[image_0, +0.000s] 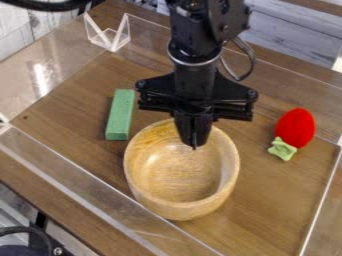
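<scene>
The black robot gripper (194, 130) hangs at the centre, its tip over the back part of a wooden bowl (181, 185). The fingertips look close together, shut, with nothing visible between them. A green block (120, 114) lies left of the bowl. A red object (295, 125) and a small pale green piece (282, 149) lie to the right.
The wooden table (74, 90) has free room at the far left and at the front right. A clear, V-shaped plastic piece (110, 32) stands at the back left. Clear rims run along the table's front left and right edges.
</scene>
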